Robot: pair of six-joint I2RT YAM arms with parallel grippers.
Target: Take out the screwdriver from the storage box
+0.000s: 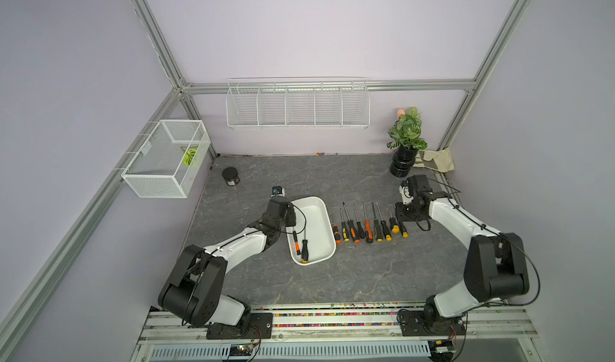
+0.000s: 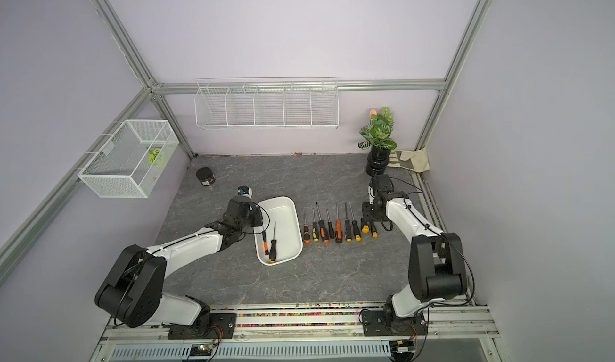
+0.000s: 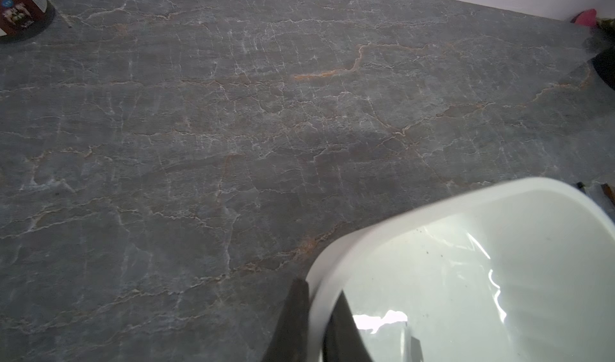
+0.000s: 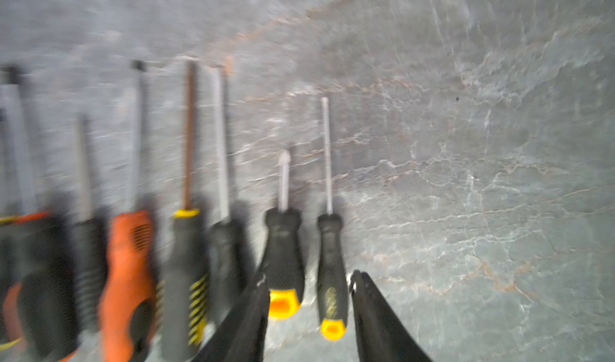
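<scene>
The white storage box point(image 1: 321, 230) stands on the table, left of centre. Lying in its left part are a black-and-orange screwdriver point(image 1: 296, 244) and a black-handled screwdriver point(image 1: 305, 251) with a yellow end. My left gripper is shut on the box's thin rim, one finger on either side. Over the right end of a row of screwdrivers on the table, my right gripper is open. A short, thick screwdriver point(image 4: 283, 253) and a slim screwdriver point(image 4: 331, 266) with yellow ends show near its fingers, neither held.
An orange-handled screwdriver point(image 4: 128, 259) lies among several others right of the box. A black jar point(image 1: 230, 175) stands at the back left, a potted plant point(image 1: 403, 157) at the back right. The table's front strip is clear. Wire baskets point(image 1: 298, 105) hang on the wall.
</scene>
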